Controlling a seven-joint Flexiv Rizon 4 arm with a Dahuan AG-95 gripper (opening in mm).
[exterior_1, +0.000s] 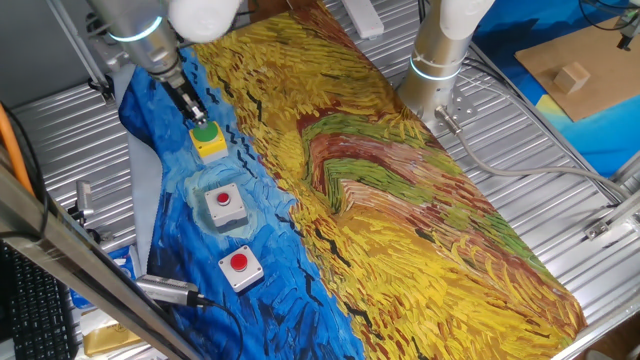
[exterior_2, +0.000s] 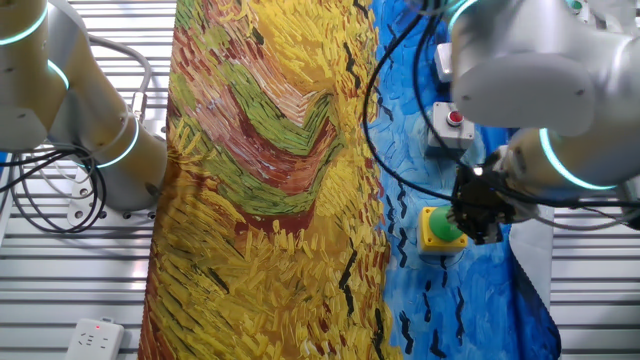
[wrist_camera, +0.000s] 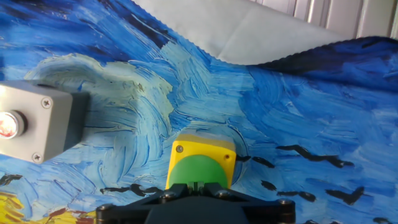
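Note:
A yellow box with a green dome button (exterior_1: 205, 132) sits on the blue part of the painted cloth. My gripper (exterior_1: 199, 118) is right at the button's far edge, pointing down. In the wrist view the green dome (wrist_camera: 198, 169) rises just beyond the gripper, whose fingertips are together with nothing showing between them. They overlap the dome's near side there; whether they touch it is hard to tell. From the opposite side, the dark gripper (exterior_2: 480, 208) partly covers the green button (exterior_2: 444, 224).
Two pale boxes with red buttons, a middle one (exterior_1: 224, 199) and a nearer one (exterior_1: 239, 262), stand in line with the yellow box. My own arm's base (exterior_1: 432, 85) is at the right. The yellow field of the cloth (exterior_1: 400, 270) is clear.

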